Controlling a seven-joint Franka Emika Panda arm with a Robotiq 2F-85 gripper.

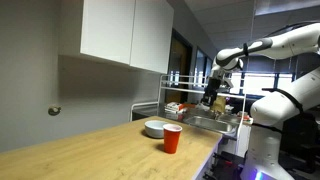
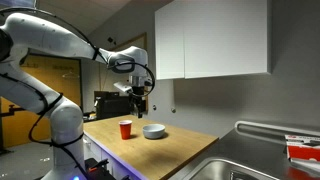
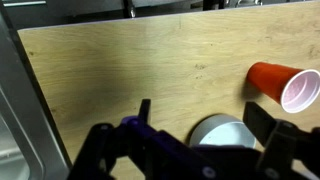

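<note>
A red cup stands upright on the wooden table, close to its edge. Beside it sits a white bowl. From the other side, the cup is to the left of the bowl. My gripper is above the table with its two dark fingers wide apart and the white bowl showing between them. In the wrist view the cup lies to the right, and the bowl is partly hidden behind the gripper body.
A metal sink borders the table on the left of the wrist view. Behind it, a white wire rack holds red items. White cabinets hang overhead. Much of the wooden tabletop is clear.
</note>
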